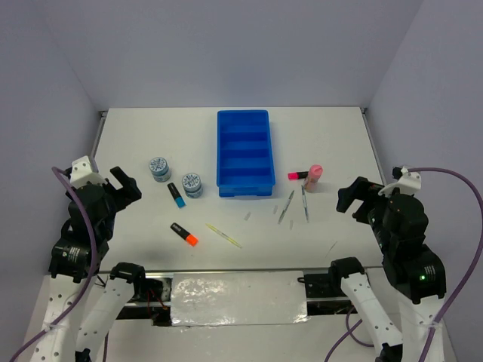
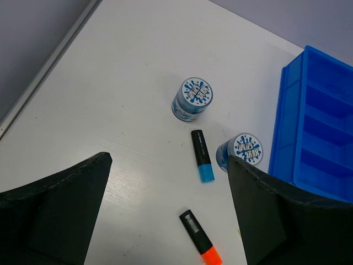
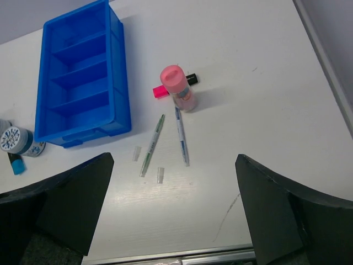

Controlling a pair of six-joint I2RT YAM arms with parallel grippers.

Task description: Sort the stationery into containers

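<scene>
An empty blue tray (image 1: 245,186) with several compartments stands at the table's middle. To its left are two round jars, the far jar (image 2: 191,100) and the near jar (image 2: 240,150), plus a blue-ended marker (image 2: 203,157), an orange-ended marker (image 2: 199,236) and a yellow pen (image 1: 223,235). Right of the tray, a pink bottle (image 3: 177,87) stands upright by a pink-ended marker (image 3: 160,92). Two slim pens lie in front, a green pen (image 3: 152,146) and a blue-grey pen (image 3: 181,137). My left gripper and right gripper are both open and empty, apart from everything.
Small clear strips (image 3: 160,175) lie near the slim pens. Grey walls (image 1: 226,56) close in the white table (image 1: 128,234) at the back and sides. Bare tabletop lies in front of the tray and at both far corners.
</scene>
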